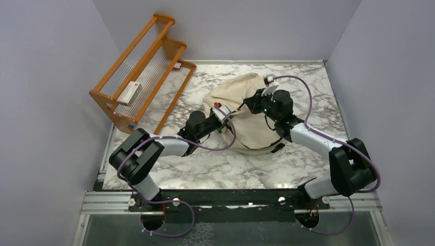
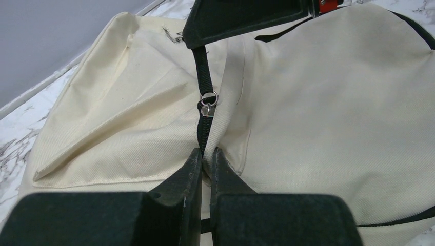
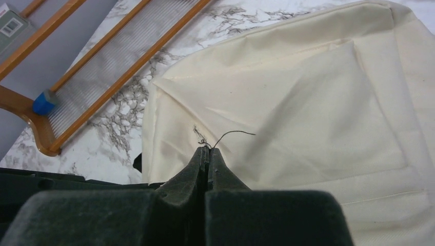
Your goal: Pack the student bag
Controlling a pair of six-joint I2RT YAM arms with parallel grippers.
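Observation:
The cream cloth bag (image 1: 251, 125) lies on the marble table with its black zipper (image 2: 204, 130) between the folds. My left gripper is shut on the bag's cloth edge, just below the zipper's metal slider (image 2: 208, 110). A short black pull strap (image 2: 203, 69) runs from the slider's ring up to the tip of my right gripper, which is shut on it. In the right wrist view only frayed dark threads (image 3: 233, 132) show at those fingertips. The bag's inside is hidden.
A wooden rack (image 1: 149, 66) stands at the back left, holding a white box (image 1: 129, 93) and a small red item (image 1: 177, 66). A blue object (image 3: 45, 102) sits at its near corner. The table front (image 1: 225, 174) is bare.

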